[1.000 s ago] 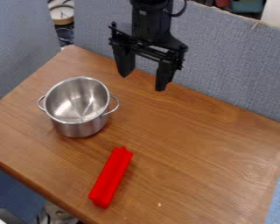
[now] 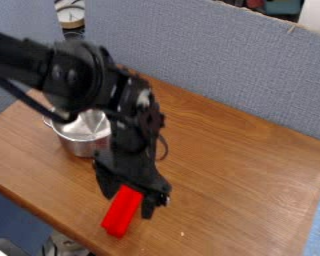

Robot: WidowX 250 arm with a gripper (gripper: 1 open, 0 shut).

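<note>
My black gripper (image 2: 128, 192) is low at the lower middle, open, with its fingers down around the upper part of a red oblong block (image 2: 120, 215) lying on the wooden table (image 2: 236, 180). A steel pot (image 2: 85, 140) stands at the left, partly hidden behind my arm.
The table is clear to the right, with a light blue strip (image 2: 318, 225) at its right edge. A grey padded wall (image 2: 223, 55) runs along the back, and the table's left edge drops off near the block.
The gripper has come down and toward the front from the back of the table, over the pot's area, to the red block. The pot and block look unmoved.
</note>
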